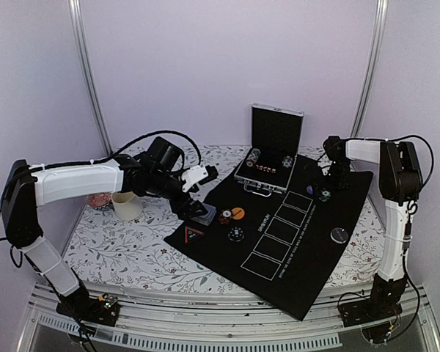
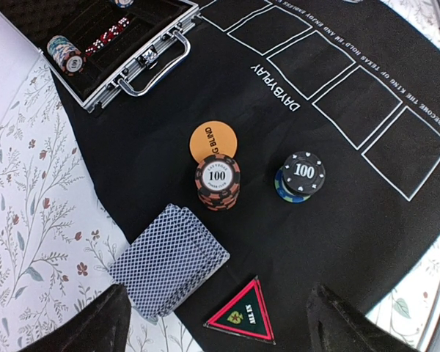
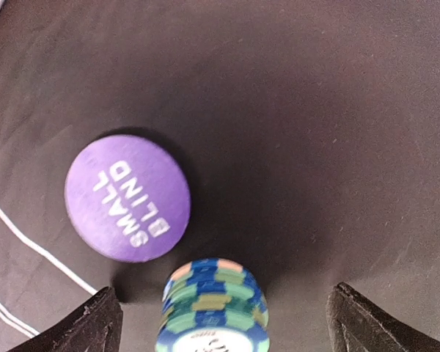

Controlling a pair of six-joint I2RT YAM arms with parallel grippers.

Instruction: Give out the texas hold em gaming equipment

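In the right wrist view a chip stack (image 3: 214,304) with blue, green and orange edges stands between the parted fingers of my right gripper, with gaps on both sides. Touching or nearly touching it is the purple SMALL BLIND disc (image 3: 128,198). My left gripper is open above the mat's left end and holds nothing. Below it lie the playing cards (image 2: 169,260) and the red-edged triangle (image 2: 243,312). Beyond them are an orange-edged chip stack (image 2: 218,182), the orange BIG BLIND disc (image 2: 213,139), partly covered, and a black-topped stack (image 2: 302,174).
An open case (image 1: 268,165) with chips and red dice stands at the mat's back edge. One clear round item (image 1: 339,235) lies at the right. A cream cup (image 1: 127,207) and a pink bowl (image 1: 99,199) are off the mat, left. The mat's front part is clear.
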